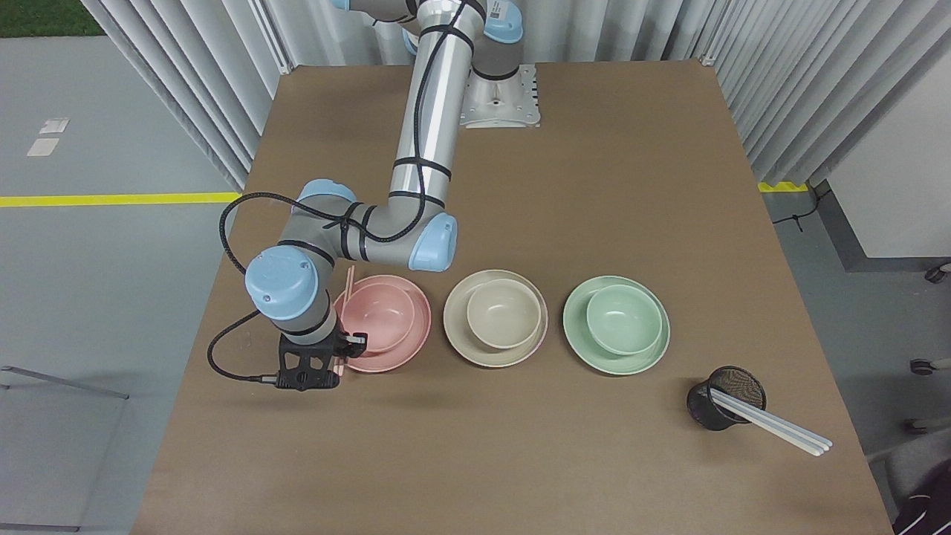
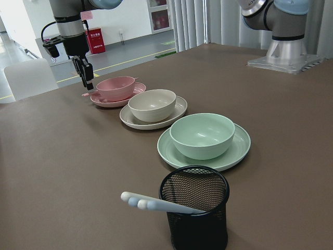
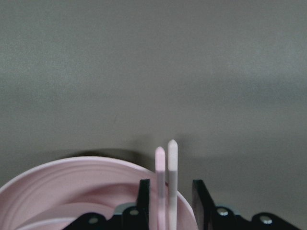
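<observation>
My gripper stands open above two pink chopsticks [image 3: 160, 172], which lie side by side between its fingertips, across the edge of a pink plate [image 3: 72, 172]. A pink bowl [image 1: 379, 312] sits on that plate, partly behind the gripper in the front view. In the left view the gripper [image 2: 87, 78] hangs just above the plate's far-left side, pointing down.
A cream bowl [image 1: 504, 312] on its plate and a green bowl [image 1: 624, 316] on its plate stand to the right. A black mesh cup [image 1: 713, 406] holding pale chopsticks stands at the right. The front of the table [image 1: 446, 455] is clear.
</observation>
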